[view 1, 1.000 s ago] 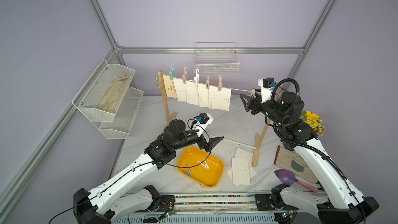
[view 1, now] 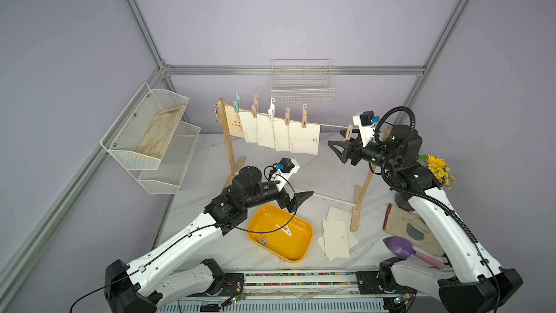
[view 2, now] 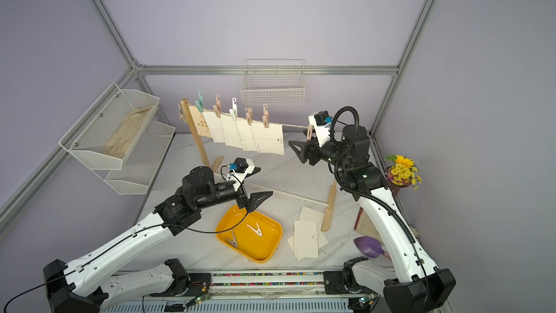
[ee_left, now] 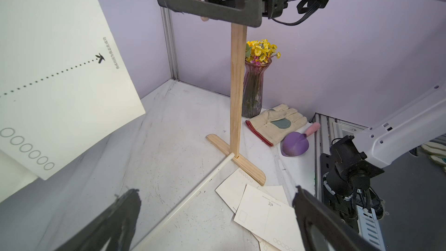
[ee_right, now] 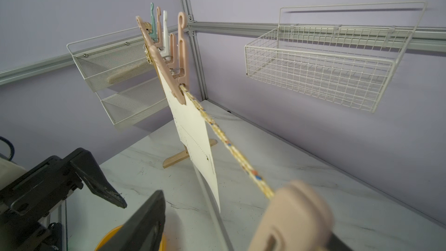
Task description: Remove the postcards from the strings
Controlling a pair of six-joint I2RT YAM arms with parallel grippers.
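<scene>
Several postcards [view 1: 304,138] hang in an overlapping row from the string [ee_right: 223,137], held by pegs in green, white and pinkish beige. Nearer the right post, a lone beige peg [ee_right: 297,218] sits on the bare string with no card under it. Around this peg is my right gripper [view 1: 339,142], fingers apart; in the right wrist view the peg is close to the right finger, mostly hiding it, while the left finger [ee_right: 151,225] stands clear. My left gripper [view 2: 264,181] is open and empty over the table. Loose postcards [view 1: 336,238] lie overlapped at front right.
A yellow tray [view 2: 269,255] with pegs inside lies below the left arm. The wooden right post [ee_left: 237,83] stands near gloves [ee_left: 278,123], a purple trowel [ee_left: 295,144] and a flower vase [ee_left: 253,88]. A wire basket [ee_right: 320,60] hangs behind.
My right gripper has shifted slightly left. The lone peg, the string and the hanging cards have shifted slightly left too. The left arm has barely moved.
</scene>
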